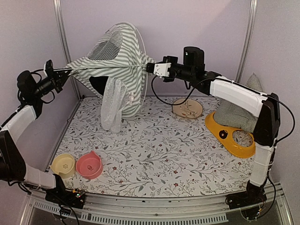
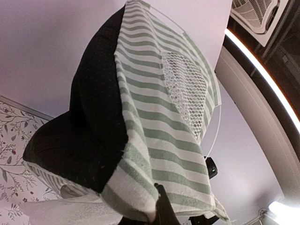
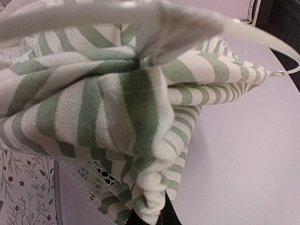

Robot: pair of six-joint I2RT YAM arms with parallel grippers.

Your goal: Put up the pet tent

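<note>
The pet tent [image 1: 108, 61], striped green and white with a mesh panel [image 2: 187, 89], hangs stretched between my two arms above the back of the table. A taut fold of its fabric runs across it, and a white pole bows along its right side. My left gripper [image 1: 69, 70] pinches a gathered corner of the striped fabric [image 2: 140, 192]. At the other side my right gripper [image 1: 148, 67] is shut on bunched striped fabric [image 3: 149, 199]. White lace [image 1: 112, 104] droops from the tent's front beside a dark opening [image 2: 89, 117]. In the right wrist view, folded cloth and a blurred white pole hide much of the tent.
A yellow bowl [image 1: 63, 165] and a pink bowl [image 1: 89, 165] stand at the front left. A round tan plate [image 1: 187, 108] lies at the back. An orange feeder stand [image 1: 236, 149] and a grey checked cushion [image 1: 236, 112] occupy the right. The table's middle is clear.
</note>
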